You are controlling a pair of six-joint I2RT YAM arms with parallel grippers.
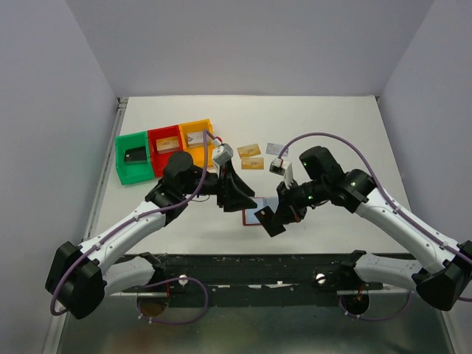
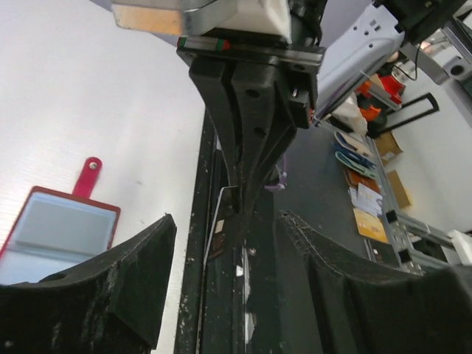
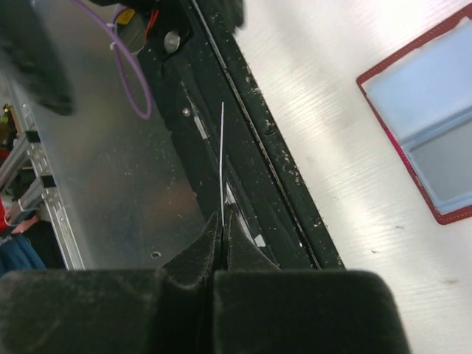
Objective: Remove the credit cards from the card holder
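The right gripper (image 1: 286,209) is shut on a thin dark card (image 1: 267,220), seen edge-on in the right wrist view and facing the left gripper in the left wrist view. The card holder (image 1: 251,217) lies open on the white table, blue-grey inside with a red rim and red strap, partly behind the arms; in the right wrist view it (image 3: 420,103) is at the upper right. My left gripper (image 1: 234,199) is part open and empty, its fingertips a short way from the card.
Green (image 1: 133,174), red and orange bins stand at the back left. Several cards lie loose behind the holder, such as a gold card (image 1: 252,164). The table's dark front edge runs below both arms.
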